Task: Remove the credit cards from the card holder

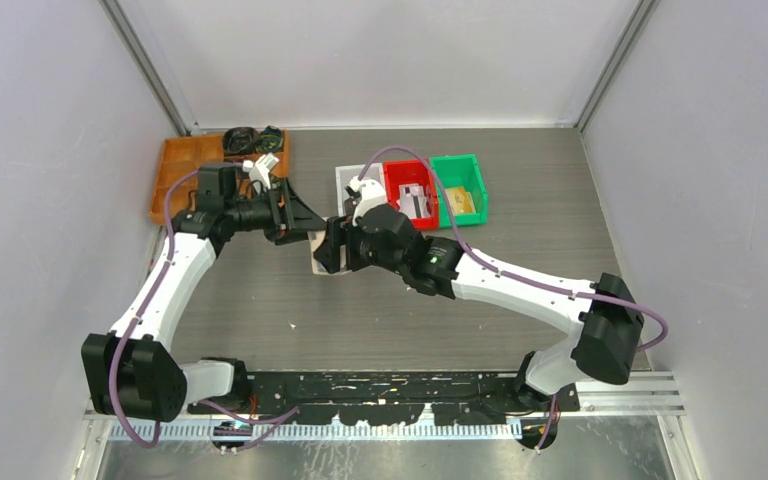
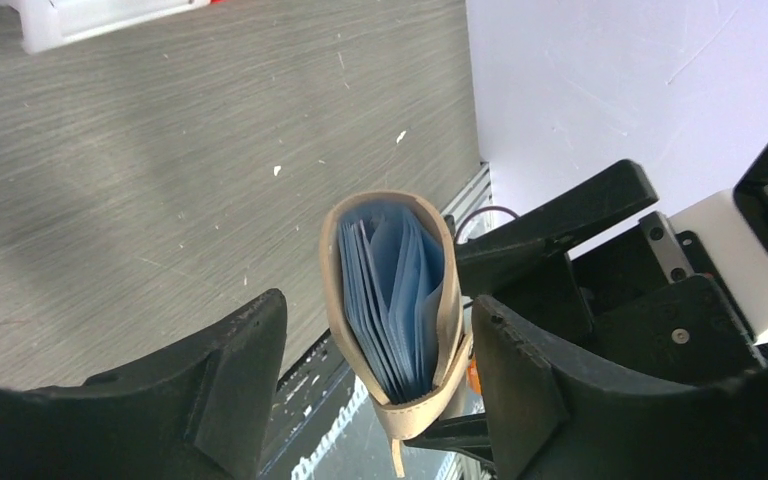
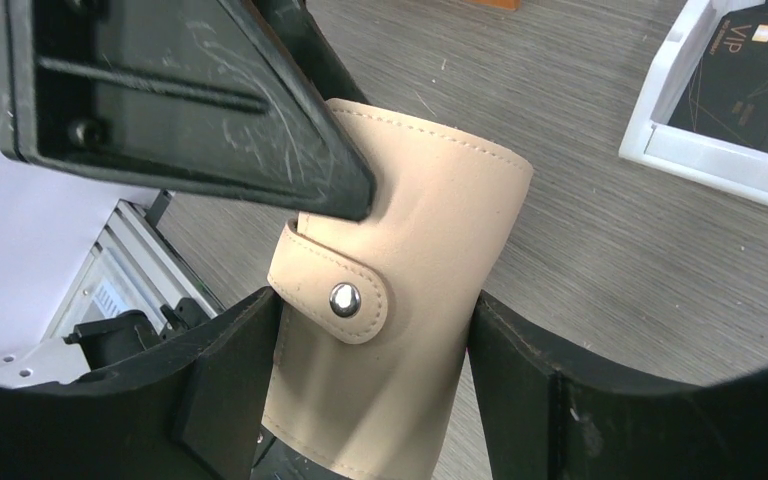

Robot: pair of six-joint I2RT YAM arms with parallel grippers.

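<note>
A beige leather card holder (image 3: 430, 210) with a snap strap stands between the fingers of my right gripper, which is shut on it. In the left wrist view the holder's open end faces the camera, showing bluish clear sleeves (image 2: 390, 290) fanned inside. Whether cards sit in those sleeves is hard to tell. My left gripper is part open, its fingers on either side of the holder's mouth; a gap shows on the left side. One left finger (image 3: 290, 130) overlaps the holder's upper edge in the right wrist view.
A white bin (image 3: 650, 150) holds a black VIP card. Beside it stand a red bin (image 1: 390, 172) with cards and a green bin (image 1: 478, 180) with yellowish items. An orange organizer (image 1: 175, 160) is at the back left. The table front is clear.
</note>
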